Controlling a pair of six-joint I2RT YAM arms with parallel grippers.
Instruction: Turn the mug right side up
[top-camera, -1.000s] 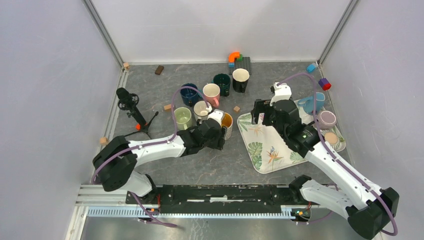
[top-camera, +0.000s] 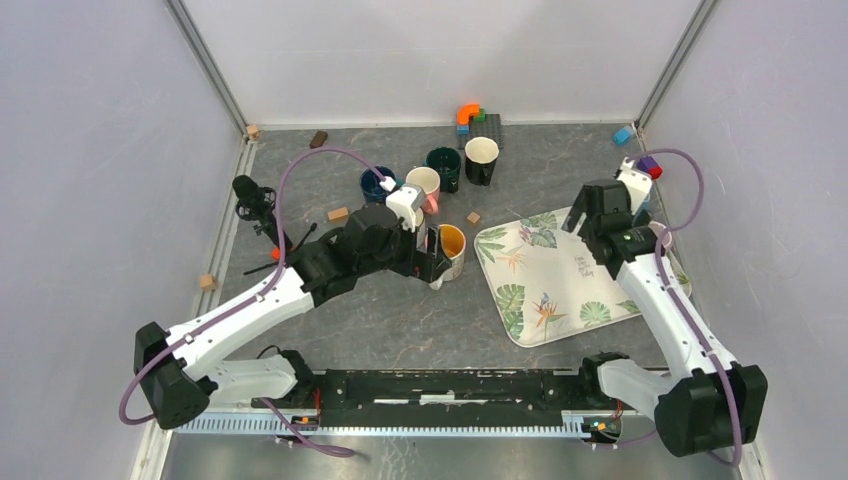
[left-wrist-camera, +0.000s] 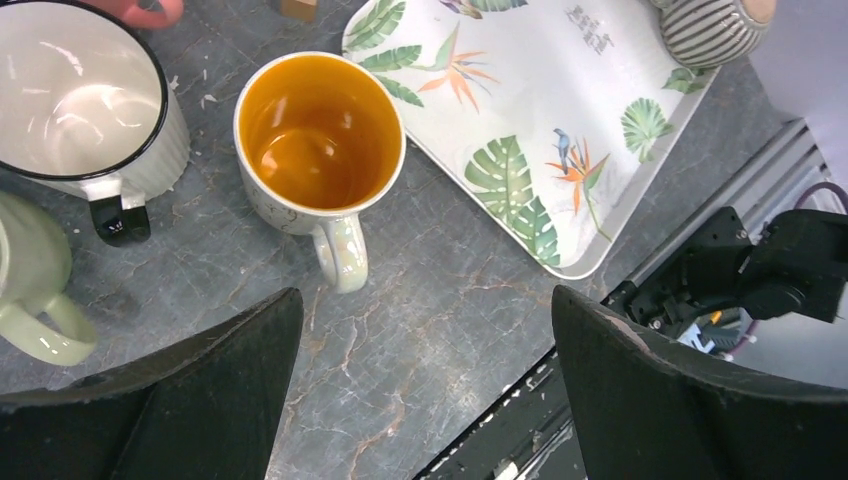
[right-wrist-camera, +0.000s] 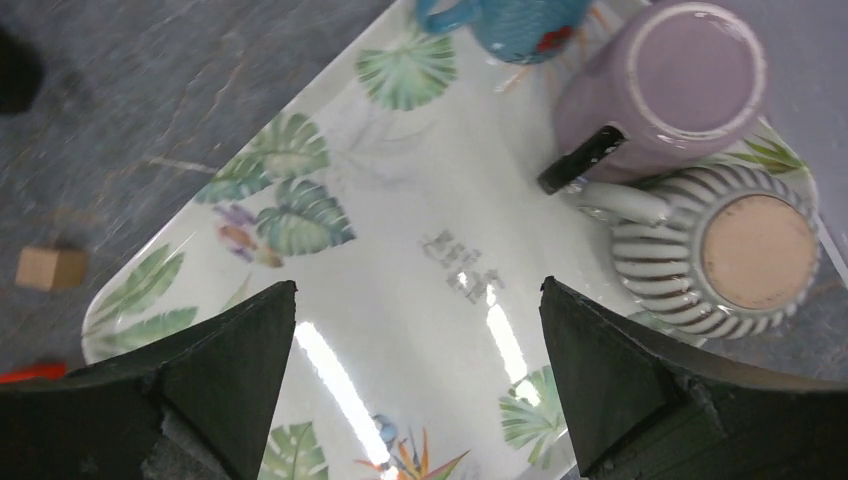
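Observation:
My left gripper (top-camera: 432, 258) stands open over a white mug with orange inside (left-wrist-camera: 318, 150), upright, handle toward the front in the left wrist view. Beside it are a white black-rimmed mug (left-wrist-camera: 75, 100) and a pale green mug (left-wrist-camera: 25, 260), also upright. My right gripper (top-camera: 585, 215) is open above the tray (right-wrist-camera: 400, 230), where a lilac mug (right-wrist-camera: 660, 90) and a striped mug (right-wrist-camera: 712, 250) show their bases, lying overturned or tipped. A blue mug (right-wrist-camera: 525, 25) is at the tray's back.
More mugs (top-camera: 480, 150) stand at the back centre. Small blocks (top-camera: 473, 218), a black stand (top-camera: 258, 205) at the left and toy pieces at the back lie around. The front middle of the table is clear.
The left arm has extended, its gripper rising over the orange-lined mug. The right gripper has moved right, over the tray's back-right part.

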